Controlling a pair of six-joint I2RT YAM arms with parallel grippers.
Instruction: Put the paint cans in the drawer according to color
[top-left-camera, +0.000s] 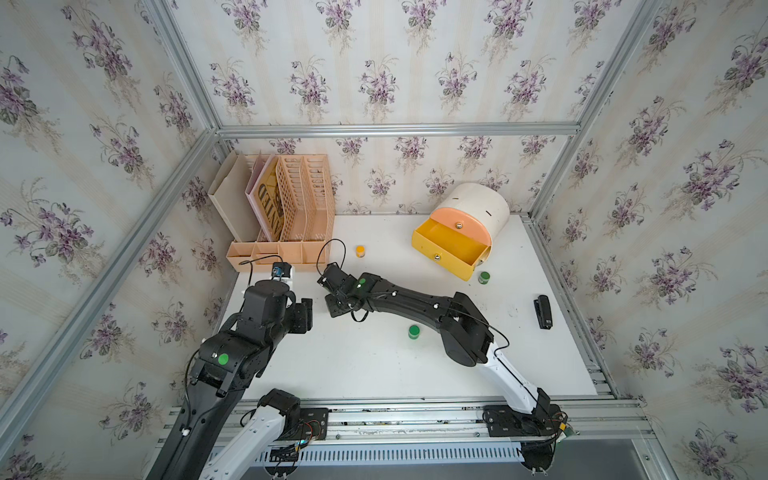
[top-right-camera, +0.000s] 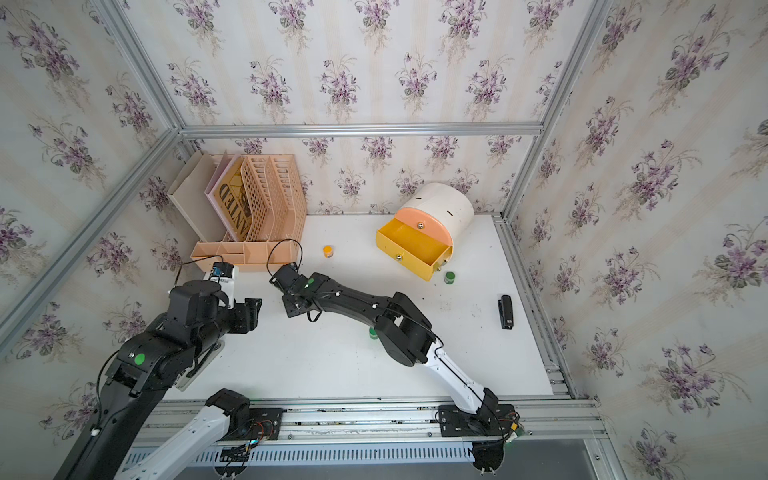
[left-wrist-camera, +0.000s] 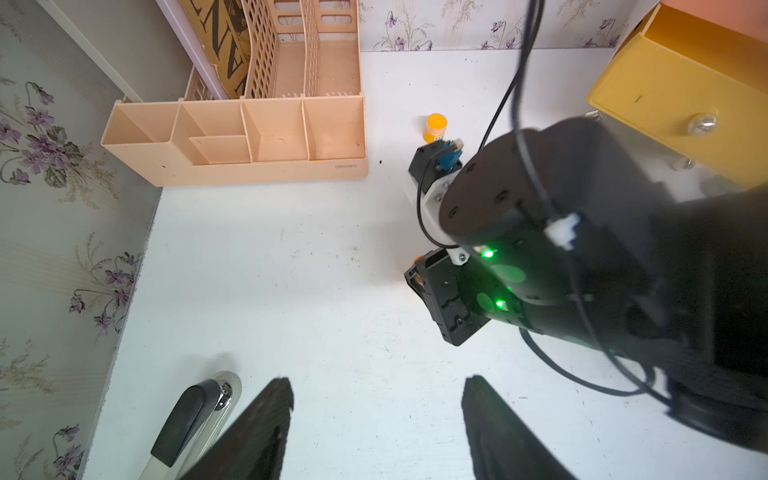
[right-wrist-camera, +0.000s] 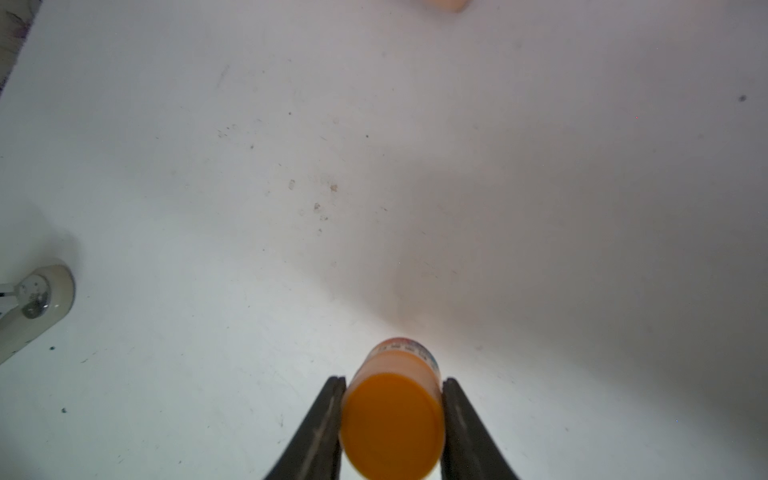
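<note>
In the right wrist view my right gripper is shut on an orange-capped paint can (right-wrist-camera: 392, 424), a finger pressed to each side. It hangs low over the white table. A second orange can (top-left-camera: 360, 251) stands behind, near the organizer. One green can (top-left-camera: 413, 331) is in front of the right arm; another green can (top-left-camera: 484, 277) stands by the near corner of the cabinet's drawer. The cabinet's yellow drawer (top-left-camera: 441, 264) is pulled out; its visible inside looks empty. My left gripper stands open over the table's left side, nothing between its fingers.
A peach organizer (left-wrist-camera: 264, 175) with folders fills the back left. An upper peach drawer (top-right-camera: 416, 217) of the white cabinet (top-right-camera: 448, 206) is closed. A stapler (left-wrist-camera: 192, 424) lies at the left, a black object (top-left-camera: 544, 312) at the far right. The table's front middle is clear except for one green can.
</note>
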